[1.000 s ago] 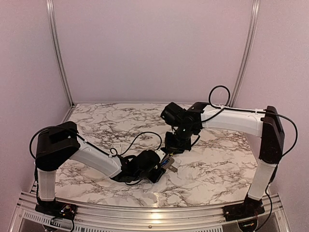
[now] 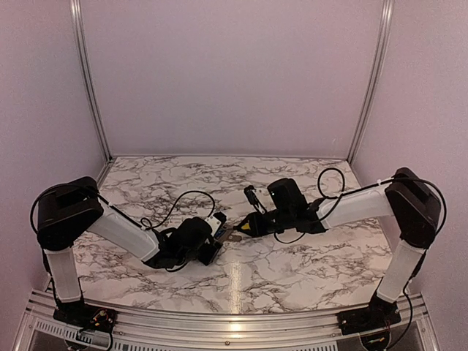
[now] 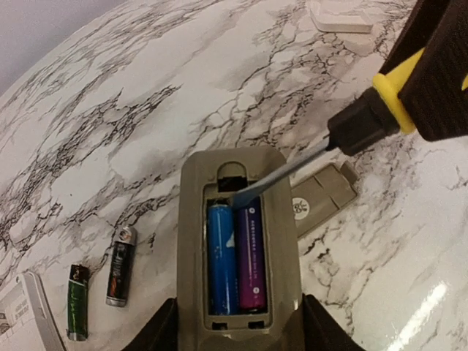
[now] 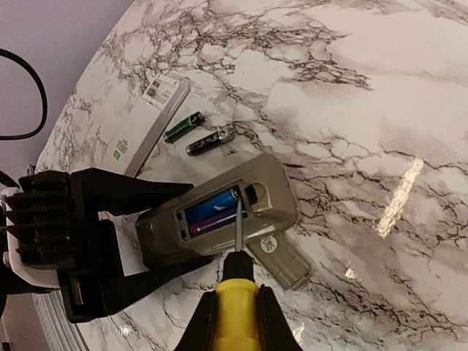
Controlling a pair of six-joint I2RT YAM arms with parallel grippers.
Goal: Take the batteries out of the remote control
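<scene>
My left gripper is shut on the grey remote (image 3: pixel 194 256), its open compartment facing up with a blue battery (image 3: pixel 221 256) and a purple battery (image 3: pixel 250 256) inside. My right gripper is shut on a yellow screwdriver (image 4: pixel 237 307), whose metal tip rests at the top end of the batteries, by the blue one. The battery cover (image 3: pixel 327 197) lies on the table beside the remote.
A green battery (image 3: pixel 77 300) and a dark battery (image 3: pixel 119 267) lie loose near a white object (image 4: pixel 139 131) on the marble table. Another small white piece (image 3: pixel 340 18) lies farther away. Much of the table is clear.
Both arms have shifted left across the top view, carrying the remote and screwdriver, and the right arm has changed its angle, lying lower than a second ago.
</scene>
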